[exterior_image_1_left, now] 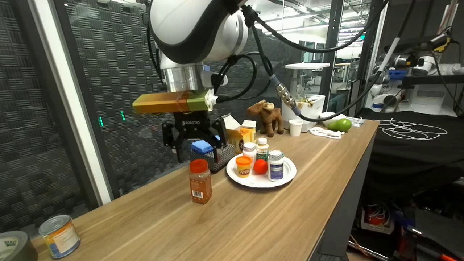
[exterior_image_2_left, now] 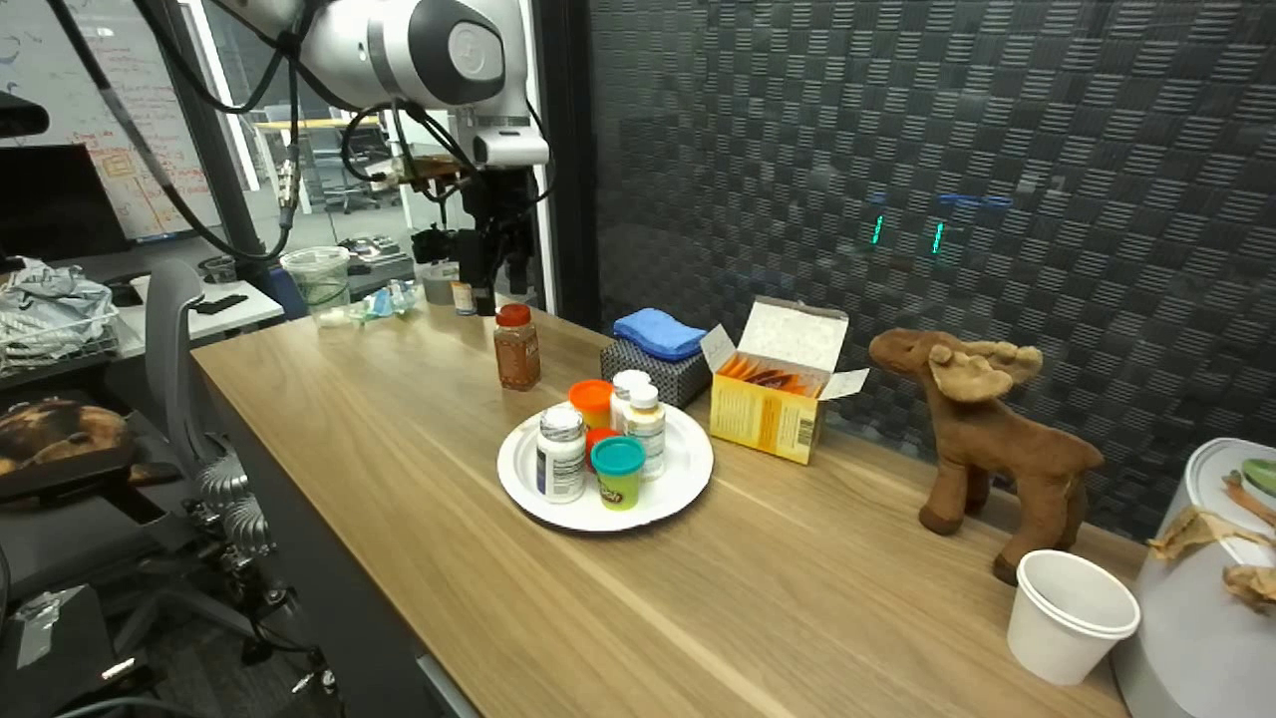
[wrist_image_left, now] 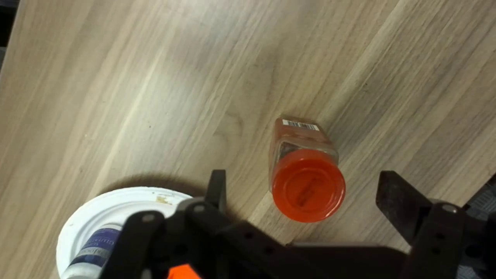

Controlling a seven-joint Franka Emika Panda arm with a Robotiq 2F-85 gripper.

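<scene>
A clear spice jar with a red lid [exterior_image_1_left: 200, 182] stands upright on the wooden table. My gripper [exterior_image_1_left: 198, 160] is open above it, fingers pointing down, nothing held. Seen from the wrist, the jar's red lid [wrist_image_left: 309, 186] appears between the two spread fingers, with space on either side. In exterior view 2 the jar [exterior_image_2_left: 517, 349] is just below and right of the dark fingers [exterior_image_2_left: 481, 287]. A white plate [exterior_image_1_left: 261, 184] carries white pill bottles [exterior_image_1_left: 276, 166], play-dough tubs [exterior_image_2_left: 618, 472] and a red round item [exterior_image_1_left: 260, 166].
Behind the jar are a patterned box [exterior_image_2_left: 634, 365] with a blue cloth [exterior_image_2_left: 659, 333] and an open yellow tea box [exterior_image_2_left: 762, 413]. A plush moose [exterior_image_2_left: 987, 437] and paper cups [exterior_image_2_left: 1068, 618] stand farther along. A can [exterior_image_1_left: 60, 237] and tape roll [exterior_image_1_left: 16, 247] sit at the other end. Table between is clear.
</scene>
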